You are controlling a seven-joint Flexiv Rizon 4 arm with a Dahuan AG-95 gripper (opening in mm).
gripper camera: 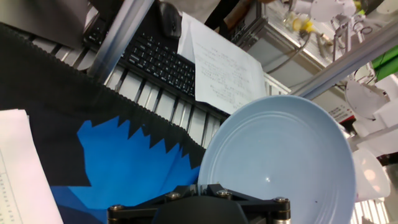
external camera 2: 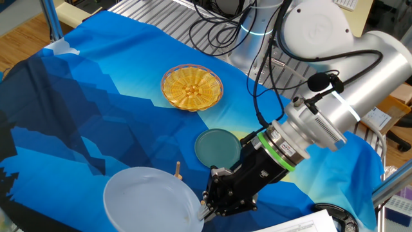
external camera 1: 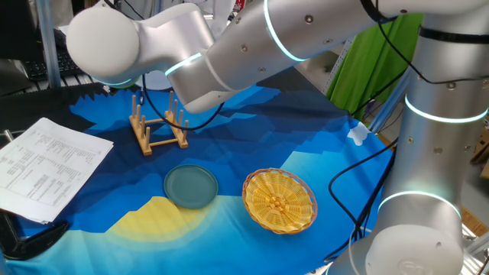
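A light blue plate point(external camera 2: 151, 201) is held up by its rim, with my gripper point(external camera 2: 205, 211) shut on the edge. In the wrist view the same plate point(gripper camera: 283, 162) fills the right of centre, tilted, and its near rim meets the fingertips of the gripper. A wooden peg rack point(external camera 1: 159, 130) stands on the cloth in exterior view 1; the plate hides most of it in exterior view 2. The arm hides the gripper in exterior view 1.
A dark green plate point(external camera 1: 191, 186) lies flat near a round yellow wicker basket point(external camera 1: 280, 201). Printed sheets point(external camera 1: 47, 169) rest at the left, and a keyboard point(gripper camera: 163, 68) sits beyond the cloth's edge. Open cloth surrounds the basket.
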